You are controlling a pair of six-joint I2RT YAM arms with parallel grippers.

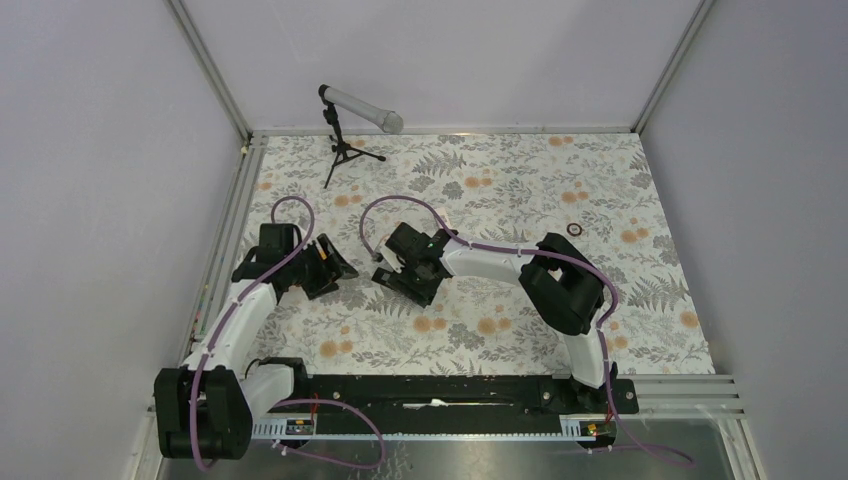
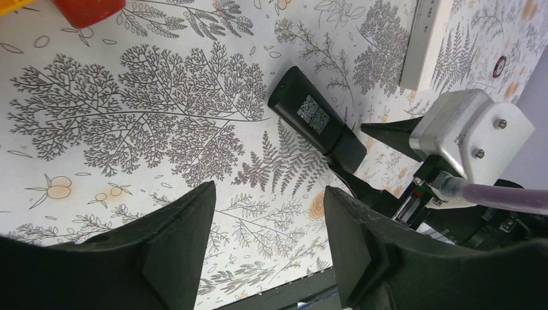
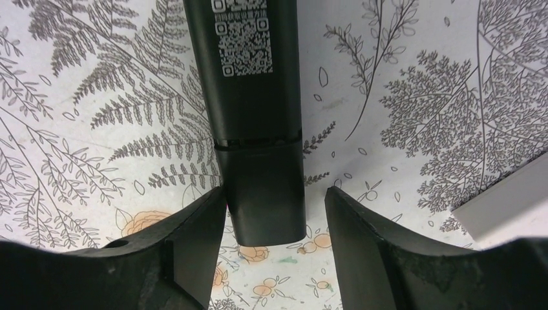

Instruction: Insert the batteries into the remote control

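Note:
A black remote control [image 2: 311, 115] lies back up on the cloth, a QR code label on it and a seam across one end. My right gripper is around that seamed end [image 3: 265, 200]. In the right wrist view its left finger [image 3: 194, 239] meets the remote's side, while a strip of cloth shows beside the right finger [image 3: 358, 239]. Whether it grips is unclear. My left gripper is apart from the remote, fingers spread over bare cloth. A red piece is cut off at the left wrist view's top edge.
Beyond the remote lies a white block [image 2: 426, 45]. Also at the top left is part of a yellow-orange thing [image 2: 13, 5]. At the back left stands a small tripod [image 1: 340, 150], and a dark ring [image 1: 574, 229] lies to the right. Much of the cloth's right side is clear.

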